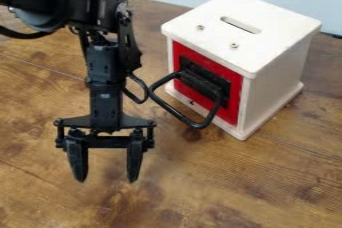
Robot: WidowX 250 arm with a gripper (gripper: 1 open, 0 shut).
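Note:
My black gripper (107,160) hangs at the left over the wooden table, fingers pointing down and apart, with nothing between them. To its right and behind it stands a white wooden box (265,62) with a slot and two screws on top. Its front has a red panel (234,107) carrying a black fitting with a black loop handle (201,122) that sticks out toward the gripper, apart from the fingers.
The wooden table (227,187) is clear in front of the box and to the right. A white wall runs along the back.

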